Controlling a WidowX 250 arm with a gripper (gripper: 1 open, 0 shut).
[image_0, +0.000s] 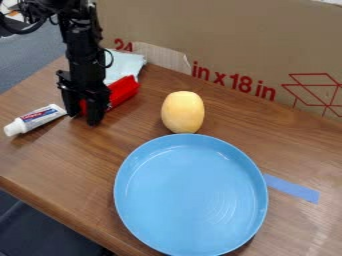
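My black gripper (83, 106) is low at the upper left of the table, shut on a red object (120, 90) that pokes out to its right; what the object is cannot be told. A white tube (35, 119) with red and blue print lies just left of the gripper, pointing toward it. A pale cloth (124, 63) lies behind the red object.
A yellow oval object (183, 112) stands right of the gripper. A large blue plate (191, 192) fills the front right, with a strip of blue tape (293, 188) beside it. Cardboard (241, 40) walls the back. The table edge runs along the lower left.
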